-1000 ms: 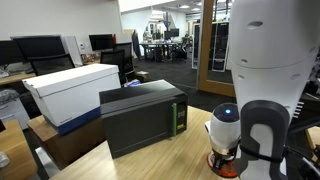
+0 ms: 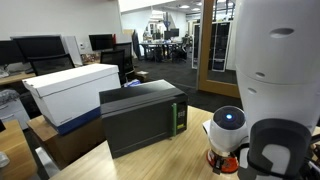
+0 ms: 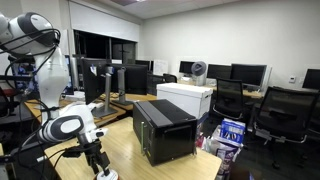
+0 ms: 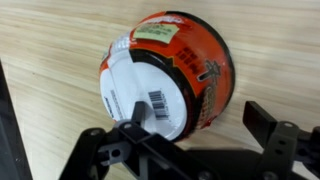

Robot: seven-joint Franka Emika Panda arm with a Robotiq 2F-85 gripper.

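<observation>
In the wrist view a round container (image 4: 207, 62) with an orange-red label and a white, barcoded end lies on the light wood table. My gripper stands open at the lower edge of that view, its black fingers (image 4: 268, 135) apart. The left finger overlaps the container's near edge, while the right one is beside it over bare wood. Whether either touches cannot be told. In exterior view 2 the container's pale top (image 3: 106, 175) shows below the gripper at the table's front. Exterior view 1 shows only a bit of red under the arm.
A black microwave (image 2: 143, 117) stands on the table behind the arm. Beyond it a white and blue box (image 2: 72, 92) sits on another surface. Monitors (image 3: 102, 82) stand behind the arm in exterior view 2. Bare table (image 3: 185, 170) lies in front of the microwave.
The arm has shifted slightly right and come lower in exterior view 1, covering less of the red container. Microwave and box have stayed put.
</observation>
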